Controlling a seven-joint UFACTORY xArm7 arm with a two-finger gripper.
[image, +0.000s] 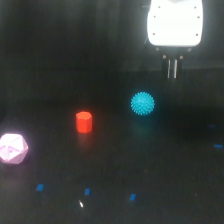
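Observation:
High at the right, my gripper (172, 70) hangs below its white body (175, 22), pointing down. Its two thin fingers stand close together, slightly open, and I see nothing between them. A blue-green spiky ball (142, 103) lies on the dark surface, below and to the left of the fingertips and apart from them. Farther left is a small red block (83, 122). A pale pink faceted ball (13, 148) sits at the left edge of the view.
Small blue marks (87, 191) dot the dark tabletop (120, 165) along the front, with more at the right. A tiny white mark lies near the front left. Wide stretches between the objects are clear.

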